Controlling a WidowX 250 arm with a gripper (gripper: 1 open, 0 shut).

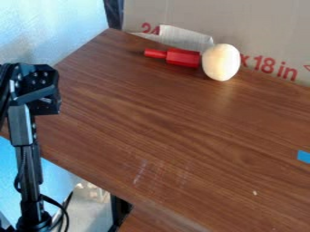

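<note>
A white egg-shaped object (220,62) rests at the back of the wooden table (169,136). Just left of it lies a red cylindrical object (182,57) with a thinner handle pointing left. The black robot arm (22,136) stands at the left edge, its head high over the table's left side, well apart from both objects. Its fingertips cannot be made out, so whether the gripper is open or shut is unclear.
A cardboard panel (266,27) stands behind the table, with a torn flap behind the red object. A small blue tape piece (303,156) is at the right edge. The middle and front of the tabletop are clear.
</note>
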